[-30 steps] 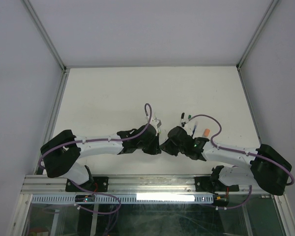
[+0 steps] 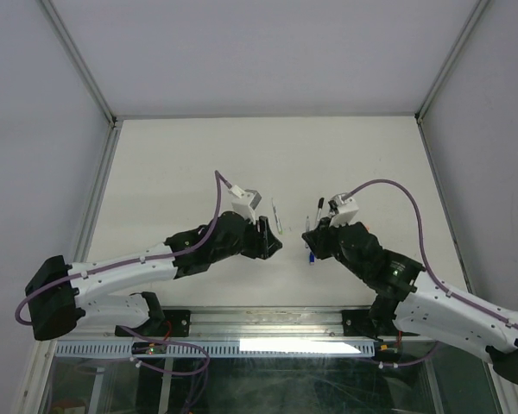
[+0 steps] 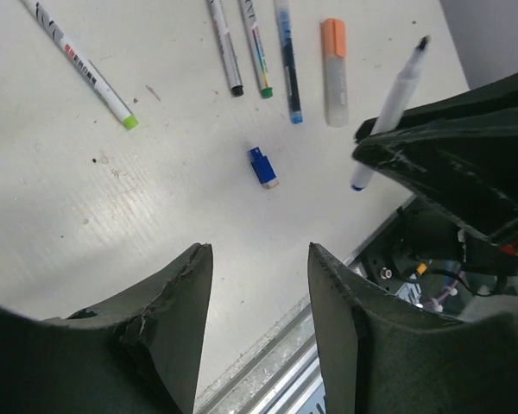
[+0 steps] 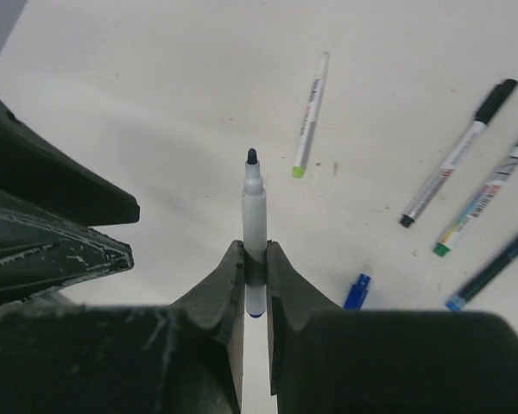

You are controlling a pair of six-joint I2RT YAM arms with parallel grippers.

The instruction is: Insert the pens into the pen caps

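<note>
My right gripper is shut on a white pen [image 4: 254, 220], held upright with its black tip bare at the top. My left gripper hangs over the table with its fingers apart and nothing between them. A loose blue cap [image 3: 264, 170] lies on the table between the two grippers. A lime-ended pen [image 4: 310, 116] lies apart toward the back, and a black-capped pen [image 4: 449, 164], a green-capped pen [image 4: 488, 198] and a dark blue pen [image 4: 496, 267] lie side by side to the right.
An orange-capped marker [image 3: 336, 73] lies at the right of the row. The white table [image 2: 181, 147] is otherwise clear at the back and left. The metal rail [image 2: 250, 315] runs along the front edge.
Both arms have drawn apart and back from where they met near the middle a second ago; the right arm has moved rightward with the pen, uncovering the blue cap in the top view.
</note>
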